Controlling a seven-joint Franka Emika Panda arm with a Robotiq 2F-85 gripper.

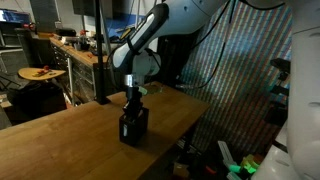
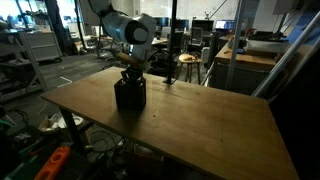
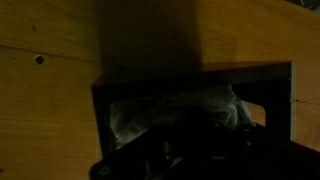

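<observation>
A small black open-topped box (image 1: 133, 132) stands on the wooden table. My gripper (image 1: 132, 108) points straight down into its mouth, and in the second exterior view the box (image 2: 130, 97) sits directly below the arm. Within the dark rim (image 3: 200, 78), the wrist view shows a pale, crumpled piece that looks like cloth or a bag (image 3: 185, 105). My gripper is shut. Its fingertips are lost in shadow, so contact with the pale piece cannot be made out.
The wooden tabletop (image 2: 200, 110) is bare around the box, with wide free room on one side. The table's edge (image 1: 160, 160) runs close by the box. A round stool (image 1: 40, 74) and benches stand well back in the room.
</observation>
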